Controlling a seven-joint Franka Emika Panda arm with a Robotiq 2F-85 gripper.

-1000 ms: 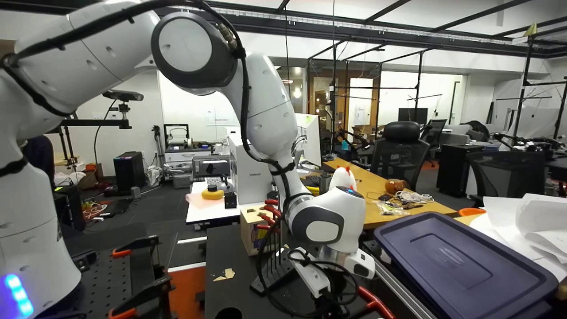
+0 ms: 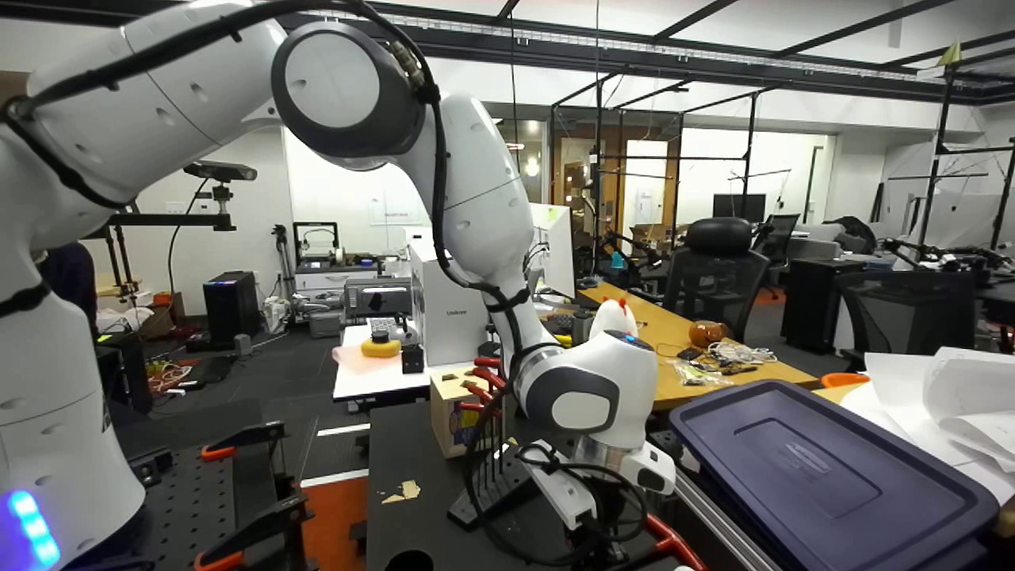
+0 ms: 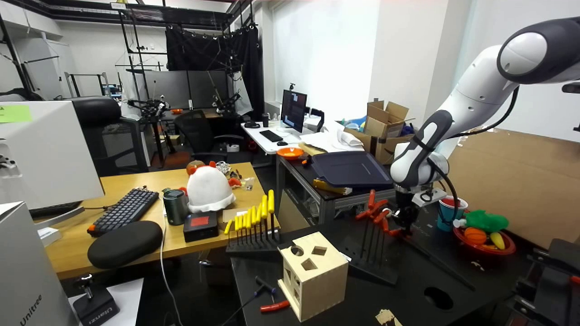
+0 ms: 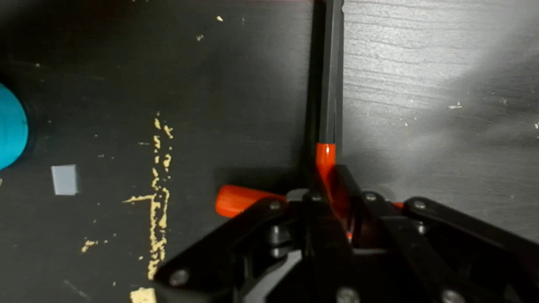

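Note:
A T-handle hex key with a red handle (image 4: 241, 200) and a long black shaft (image 4: 329, 75) lies beneath my gripper. The fingers are shut on the red sleeve where the shaft meets the handle; part of the crossbar is hidden behind them. In the second exterior view the shaft (image 3: 441, 266) stretches along the black table, away from the gripper (image 3: 405, 220). The first exterior view shows one end of the red handle (image 2: 677, 544) beside the wrist, while the fingertips are hard to make out.
Close by stands a rack of red-handled hex keys (image 3: 375, 228), with a rack of yellow-handled ones (image 3: 253, 220) farther off. A wooden shape box (image 3: 315, 274), a teal cup (image 3: 450, 214) and a red bowl (image 3: 484, 247) of toy food also occupy the table. A dark lid (image 2: 828, 466) lies alongside.
The wrist has shifted slightly to the right and a little higher in the first exterior view. The red handle there sits in nearly the same place.

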